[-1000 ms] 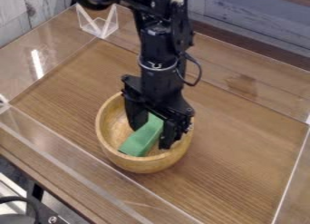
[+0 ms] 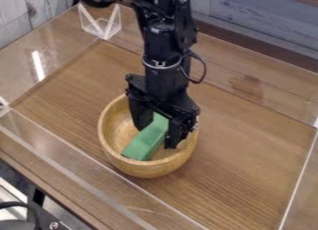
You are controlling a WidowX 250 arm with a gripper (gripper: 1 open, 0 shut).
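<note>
The black gripper (image 2: 159, 117) reaches down into a round wooden bowl (image 2: 118, 145) near the middle of the view, its fingers spread open around the upper part of a green oblong object (image 2: 143, 143). The object lies tilted inside the bowl, partly hidden by the gripper. Whether either finger touches it I cannot tell.
The wooden table (image 2: 236, 178) is clear to the right and at the upper left. A clear plastic piece (image 2: 99, 20) stands at the back left. Raised edges border the table, and a dark cable (image 2: 19, 206) shows at the lower left.
My gripper has moved up very slightly; the bowl and green object look almost unchanged.
</note>
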